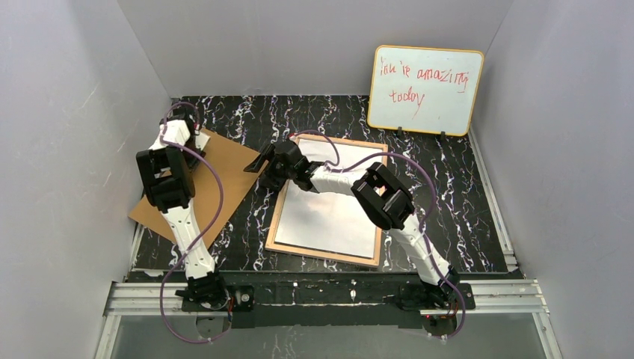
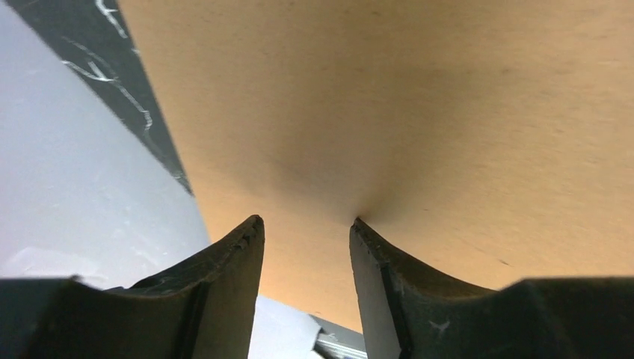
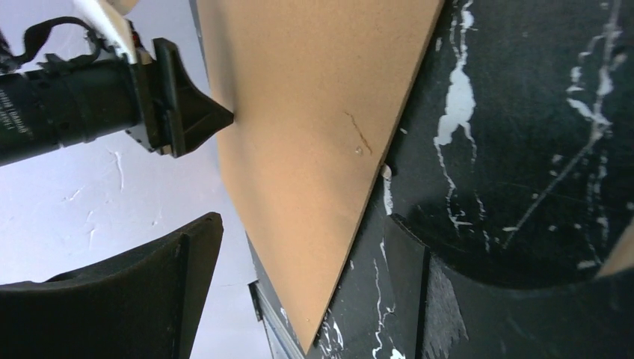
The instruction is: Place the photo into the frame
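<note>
A brown board (image 1: 224,172) lies slanted on the left of the dark table, under my left gripper. That gripper hovers at the board's far left part; its fingertips show slightly apart over the brown surface, and what is between them cannot be made out. A wooden frame (image 1: 272,235) with a white sheet (image 1: 325,224) inside lies at the centre. My right gripper is open just beside the board's right edge, near the frame's upper left, with nothing seen between its fingers.
A whiteboard (image 1: 425,82) with red writing stands at the back right. Grey walls close in left, back and right. The table (image 1: 456,217) is bare right of the frame, apart from my right arm crossing it.
</note>
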